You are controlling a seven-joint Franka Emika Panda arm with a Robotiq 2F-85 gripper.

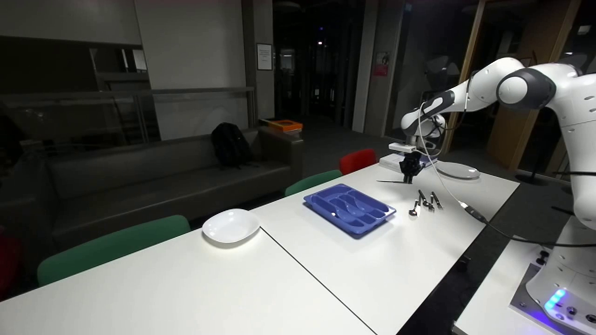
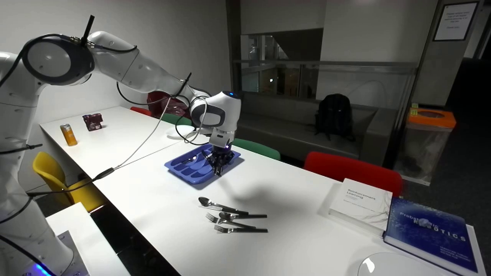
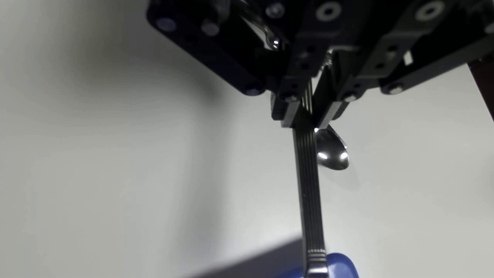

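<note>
My gripper is shut on a long, thin piece of cutlery (image 3: 308, 185) with a dark ribbed handle and bright metal towards its far end. In exterior view 1 this held piece sticks out to the left of the gripper (image 1: 408, 180), roughly level, above the table; which kind it is, I cannot tell for sure. A blue cutlery tray (image 1: 357, 230) stands on the table to the left, with cutlery in it. In exterior view 2 the gripper (image 2: 218, 172) appears in front of the tray (image 2: 195, 180).
Several loose spoons and forks (image 2: 237, 224) lie together on the table; one spoon bowl (image 3: 334, 150) shows beside the held piece. Two books (image 2: 361, 202) and a plate (image 2: 391, 266) occupy the far end. A white bowl (image 1: 230, 226) is beyond the tray. Much of the tabletop is bare.
</note>
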